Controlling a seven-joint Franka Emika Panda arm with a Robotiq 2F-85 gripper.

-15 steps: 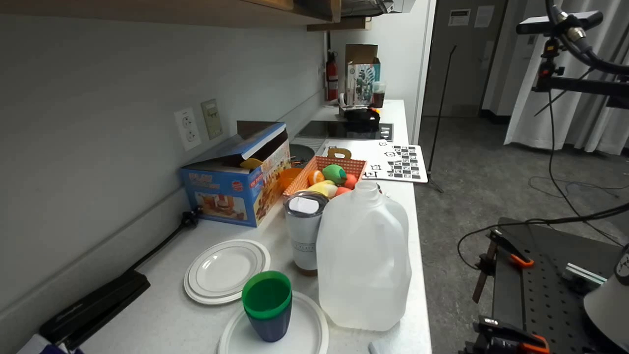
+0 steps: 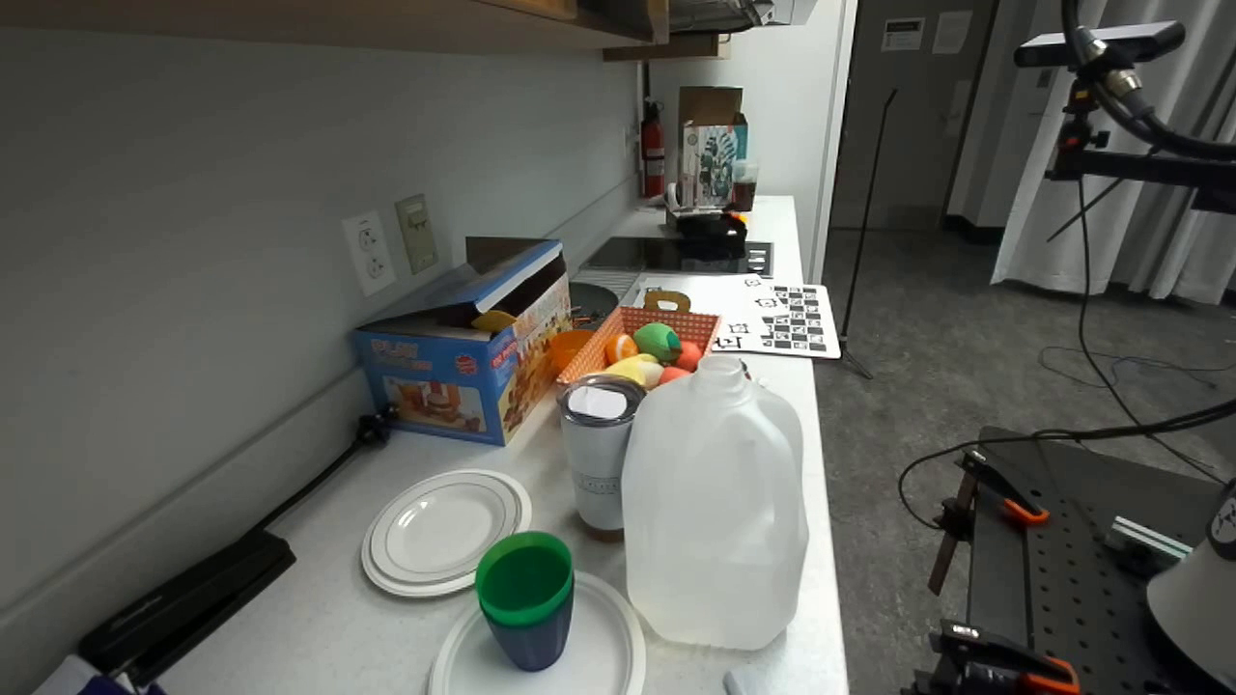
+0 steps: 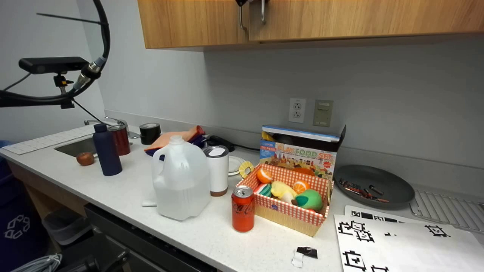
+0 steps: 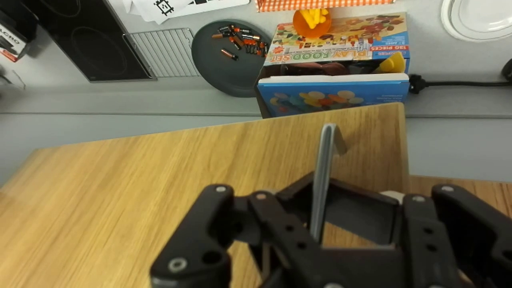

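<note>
The front face of a wooden cabinet door point(image 4: 192, 149) fills much of the wrist view, with a metal handle point(image 4: 322, 177) standing out from it. My gripper is right at this handle, its fingers shut. The bar crosses the view where the dark fingertips come together; whether it is pinched between them or only lies against them, I cannot tell. In exterior view 2, black tips of the gripper point(image 3: 241, 2) show at the top edge, over the left cabinet handle point(image 3: 241, 19). A second handle point(image 3: 262, 13) is close by on the right. The left door looks shut there, but the right one stands slightly ajar.
On the counter below are a milk jug point(image 3: 181, 181), a white tumbler point(image 3: 218, 170), a soda can point(image 3: 243, 208), a basket point(image 3: 283, 210) of toy food, an open toy box point(image 3: 297, 152) and a pan point(image 3: 376, 183). Clear space lies before the cabinet.
The arm's cable at the upper right of exterior view 1 has shifted slightly left and down. The counter objects have not moved.
</note>
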